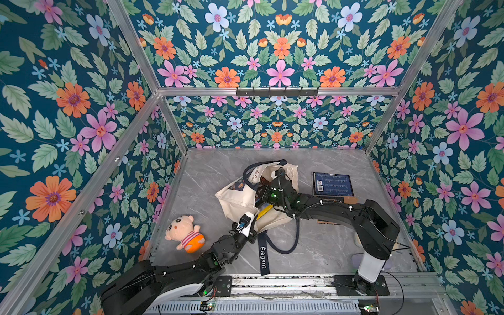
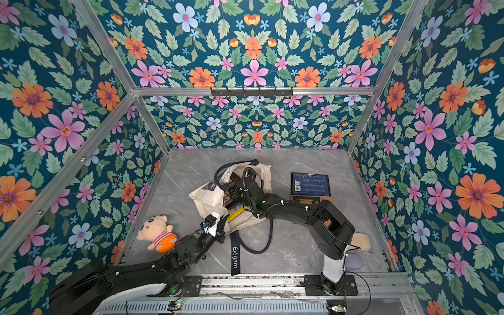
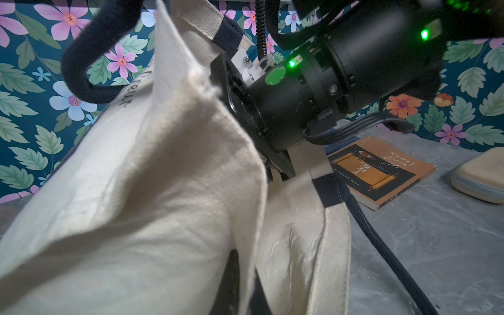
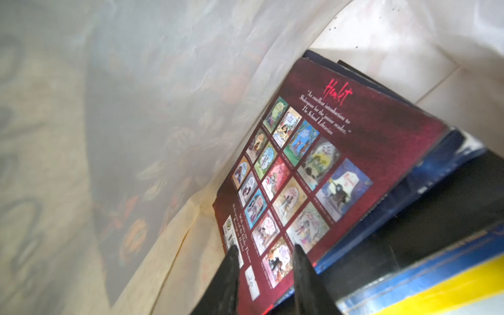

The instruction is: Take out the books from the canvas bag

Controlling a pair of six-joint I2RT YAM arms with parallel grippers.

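Note:
The canvas bag (image 1: 233, 202) lies open mid-floor. My right gripper is inside it, part open, fingertips over a maroon Hamlet book (image 4: 336, 131); beneath lie a dark book (image 4: 409, 225) and a yellow-edged item (image 4: 462, 278). In the left wrist view my left gripper is shut at the bag's front fabric; whether cloth is between its fingers is unclear.
Books (image 1: 332, 183) lie on the right, with a beige case (image 3: 477, 176) and a purple object (image 2: 352, 260) farther front. A plush doll (image 1: 183, 233) lies at the left. Back corners are clear.

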